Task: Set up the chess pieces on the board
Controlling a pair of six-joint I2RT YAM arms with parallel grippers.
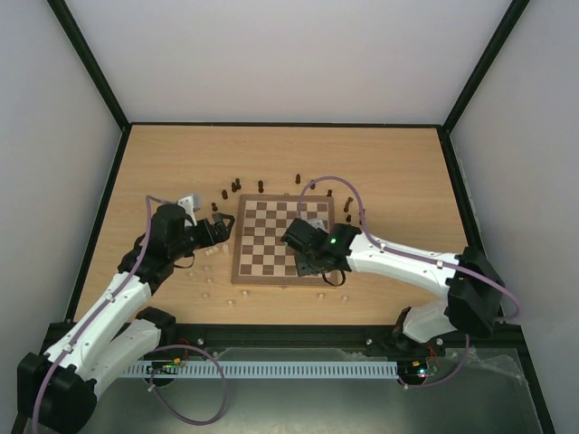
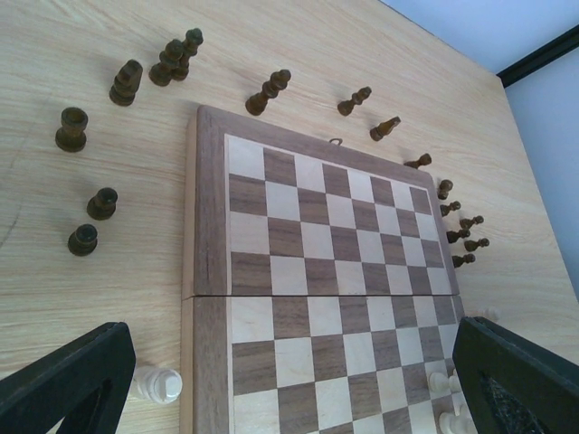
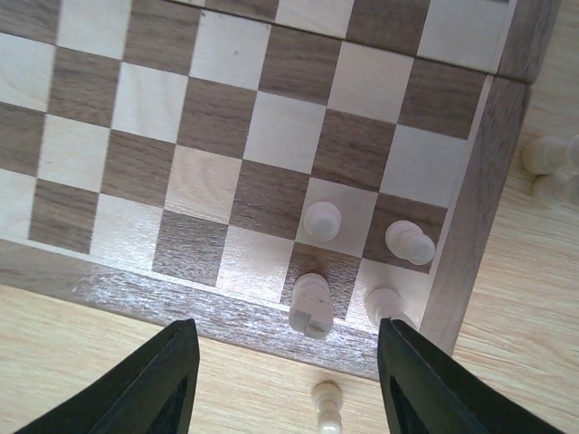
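Observation:
The wooden chessboard (image 1: 262, 282) lies mid-table. In the right wrist view a white knight (image 3: 311, 312) stands on a dark square of the near row, beside a white rook (image 3: 385, 305) in the corner. Two white pawns, one pawn (image 3: 322, 221) and another pawn (image 3: 410, 241), stand in the row ahead. Over the board's near edge my right gripper is open, its fingers apart and clear of the knight. At the board's left side my left gripper is open too; a white piece (image 2: 163, 385) appears beside its left finger, off the board.
Dark pieces, among them a dark rook (image 2: 71, 130), lie or stand beyond the board and at both sides. A loose white piece (image 3: 327, 407) lies off the near edge, and white pieces (image 3: 547, 155) sit to the right. Most squares are empty.

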